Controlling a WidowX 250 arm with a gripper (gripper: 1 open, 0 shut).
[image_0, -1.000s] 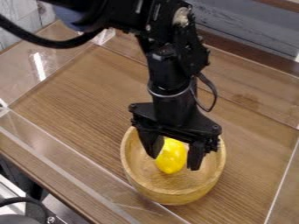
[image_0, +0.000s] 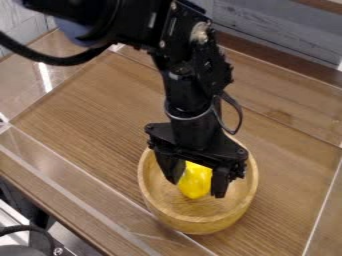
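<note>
A tan round bowl (image_0: 194, 215) sits on the wooden table in the lower middle, holding a yellow object (image_0: 195, 183). My black gripper (image_0: 197, 170) hangs down over the bowl, its fingers on either side of the yellow object and partly hiding it. I cannot tell whether the fingers touch it.
Bare wooden table (image_0: 87, 120) surrounds the bowl, with free room to the left and behind. A pale wall runs along the back. Cables show at the lower left, off the table's edge.
The gripper has shifted slightly over the bowl, and less of the yellow object shows than before. The bowl stands about where it was.
</note>
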